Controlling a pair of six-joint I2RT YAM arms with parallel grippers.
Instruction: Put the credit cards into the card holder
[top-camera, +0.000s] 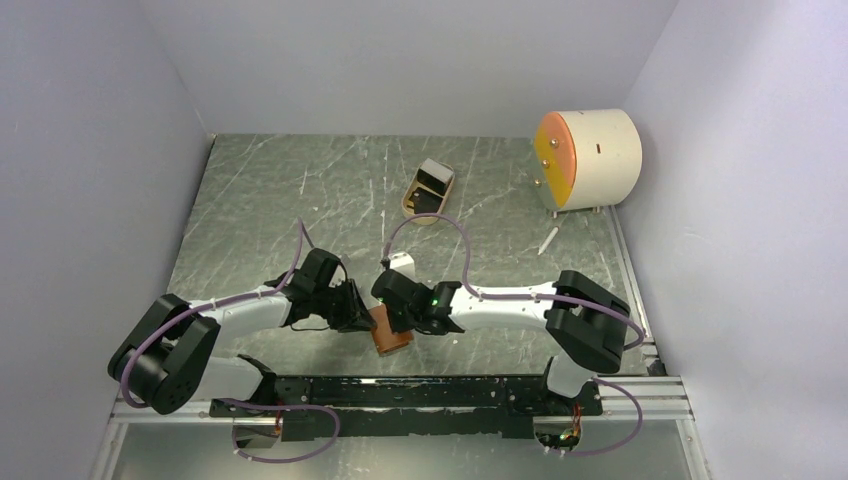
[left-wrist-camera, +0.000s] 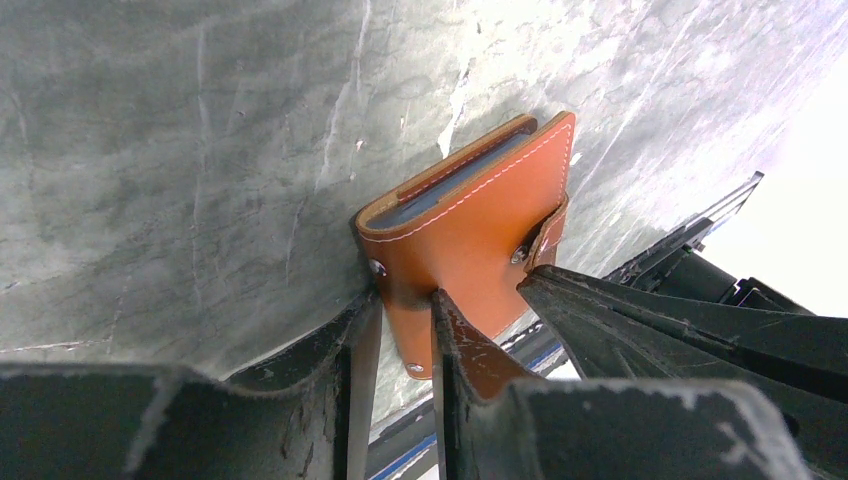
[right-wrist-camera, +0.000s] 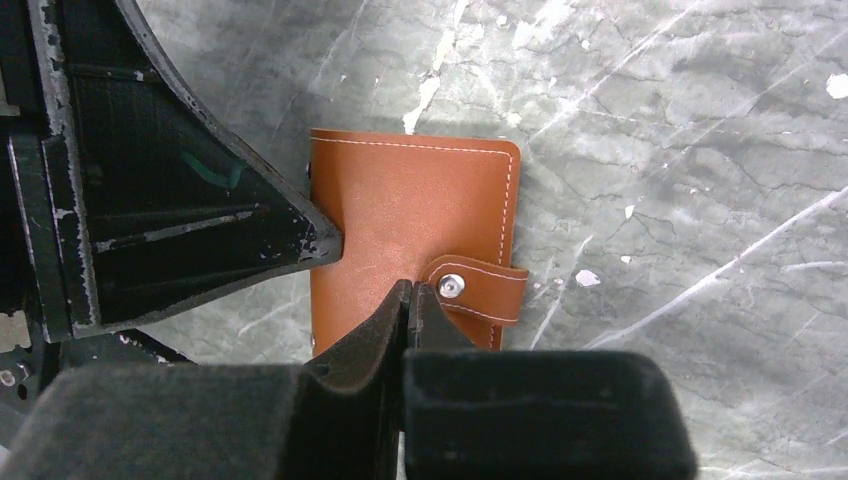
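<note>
A brown leather card holder (top-camera: 389, 340) stands between both arms near the table's front edge. In the left wrist view the card holder (left-wrist-camera: 480, 230) shows a narrow opening along its top, with its strap and snap on the right. My left gripper is shut on its spine side. The right gripper is shut, its tips right by the strap's snap (right-wrist-camera: 451, 286), with nothing visible between them. From the left wrist view, the right fingertips (left-wrist-camera: 545, 283) appear to touch the strap. No credit card can be made out.
An oval box (top-camera: 409, 206) with dark items in it stands at the back middle. On the right are a white cabinet (top-camera: 610, 160) with a coloured front and a white pen-like object (top-camera: 548, 240). The table's left and centre are clear.
</note>
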